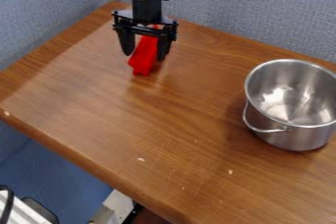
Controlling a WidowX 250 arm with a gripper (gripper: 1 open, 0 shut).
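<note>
My black gripper [145, 41] is low over the table at the back, its two fingers on either side of a red object [141, 57] that lies on the wood. The object is elongated and partly hidden by the gripper. Whether the fingers press on it or stand apart from it is hard to tell.
A large steel pot [290, 106] with wire handles stands at the right of the wooden table. The front and middle of the table are clear. Grey padded walls rise behind the back edges.
</note>
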